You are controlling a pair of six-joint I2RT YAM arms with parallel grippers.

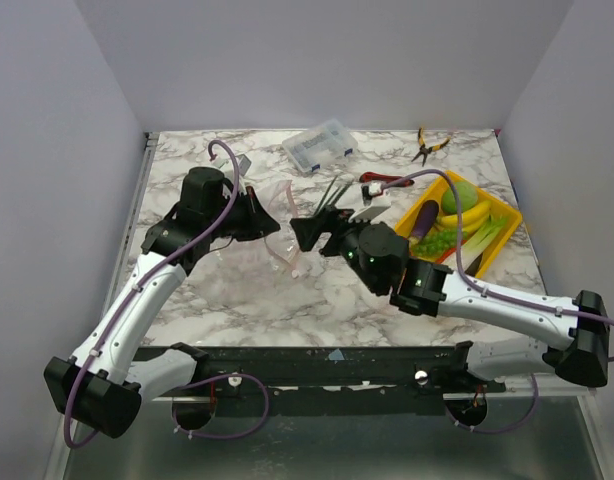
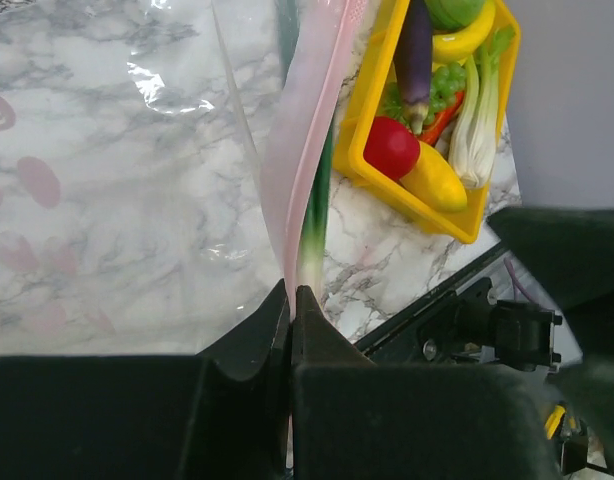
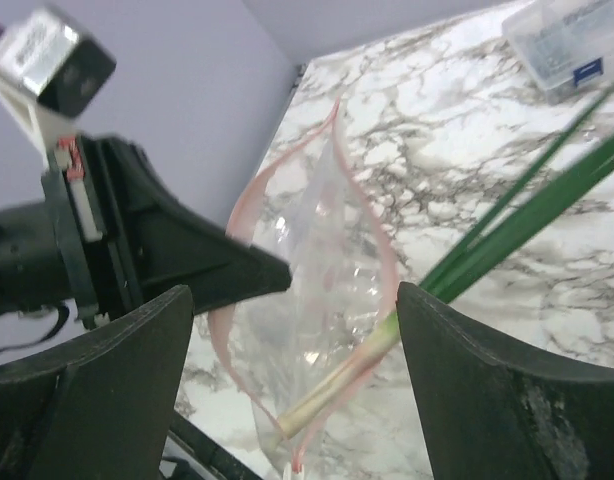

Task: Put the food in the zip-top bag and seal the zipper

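Observation:
My left gripper (image 1: 270,229) is shut on the pink lip of the clear zip top bag (image 1: 242,280). In the left wrist view that lip runs up from the fingertips (image 2: 305,305). The bag's mouth gapes in the right wrist view. A green onion (image 3: 382,340) lies slantwise there, white end within the mouth, green leaves (image 3: 547,205) sticking out past the right-hand lip. My right gripper is open, its fingers (image 3: 467,370) spread on either side of the mouth, the stalk between them but not visibly clamped. How deep the white end sits cannot be told.
The yellow basket (image 1: 520,222) at the right holds an eggplant (image 1: 424,220), bananas, celery and other produce. Behind lie a clear case (image 1: 319,146), a red-handled tool (image 1: 387,178) and pliers (image 1: 428,146). The table's back left is clear.

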